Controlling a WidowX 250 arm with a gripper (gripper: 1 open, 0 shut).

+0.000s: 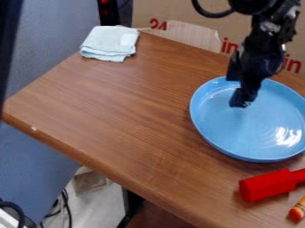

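Observation:
The black gripper (pixel 244 89) hangs over the upper part of a blue plate (pixel 238 126) on the right side of the wooden table, its tip low near the plate's surface. Whether its fingers are open or shut is hard to make out, and I cannot tell if anything is between them.
A folded pale blue cloth (pixel 110 43) lies at the back left. A red, flat-sided object (pixel 268 184) and a small orange item (pixel 297 211) are at the front right. The middle and left of the table (pixel 119 116) are otherwise bare. Cardboard (pixel 179 13) stands behind.

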